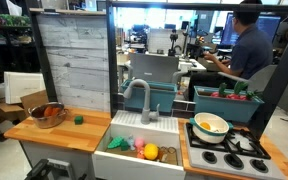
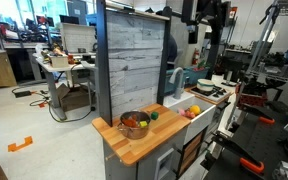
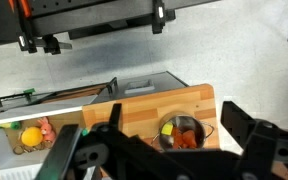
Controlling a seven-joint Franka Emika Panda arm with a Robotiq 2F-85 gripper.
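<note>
My gripper stands open in the wrist view, its dark fingers wide apart at the lower edge with nothing held between them. Beneath it lies the wooden counter (image 3: 144, 108), with a metal pot (image 1: 49, 116) holding red, orange and yellow items at its left in exterior view 1. A small green object (image 1: 78, 120) rests on the wood, right of the pot. Inside the white sink (image 1: 103, 160) are several colourful toy foods, among them a yellow piece (image 3: 31, 136). Exterior view 2 has the dark arm (image 2: 212, 14) raised above the counter.
A grey faucet (image 1: 144, 95) rises behind the sink. Right of it, a white-and-teal bowl (image 1: 210, 126) sits on the stove (image 1: 229, 158). Dark upright posts (image 1: 112, 60) and a grey plank wall (image 1: 74, 65) border the back. Open floor (image 2: 44, 140) lies beyond the counter's end.
</note>
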